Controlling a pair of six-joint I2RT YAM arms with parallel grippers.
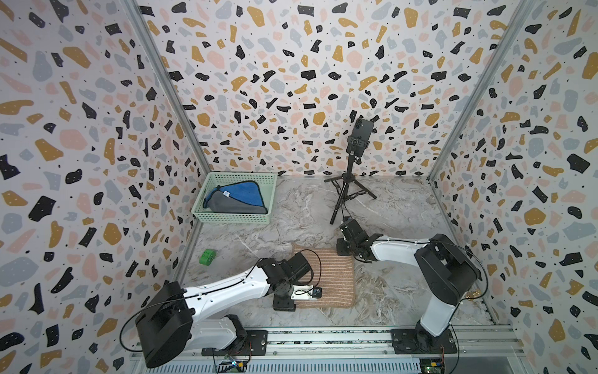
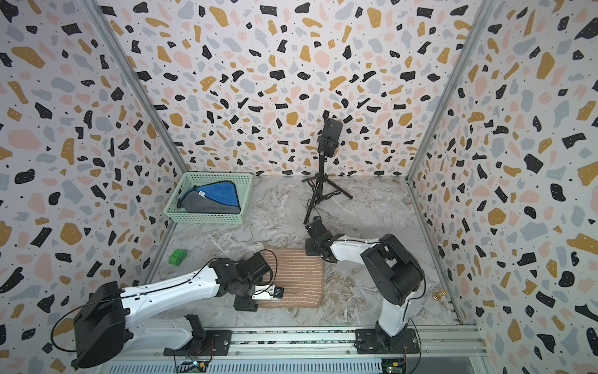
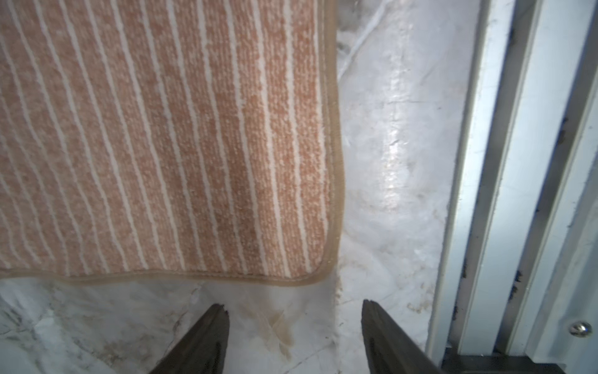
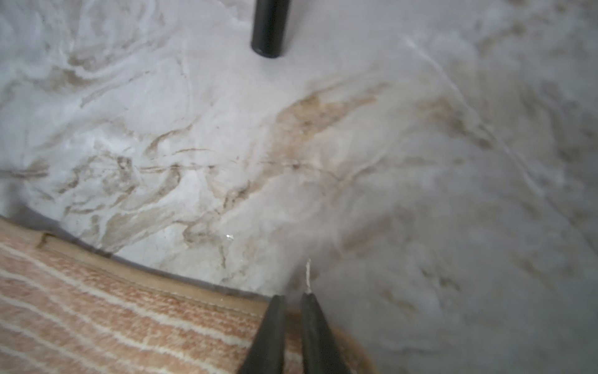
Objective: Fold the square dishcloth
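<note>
The tan dishcloth (image 1: 333, 277) with white stripes lies flat on the table. In the left wrist view its rounded corner (image 3: 299, 249) sits just beyond my left gripper, whose fingertips stand apart over bare marble with nothing between them. My right gripper is at the cloth's far right corner, at the hem; its dark blurred fingertips are close together, and whether they pinch any cloth is unclear.
A green basket (image 1: 234, 217) with blue and grey items stands at the back left, a phone tripod (image 1: 347, 180) behind the cloth. A green block (image 1: 207, 256) lies at the left. The metal rail (image 3: 473, 187) runs along the front edge.
</note>
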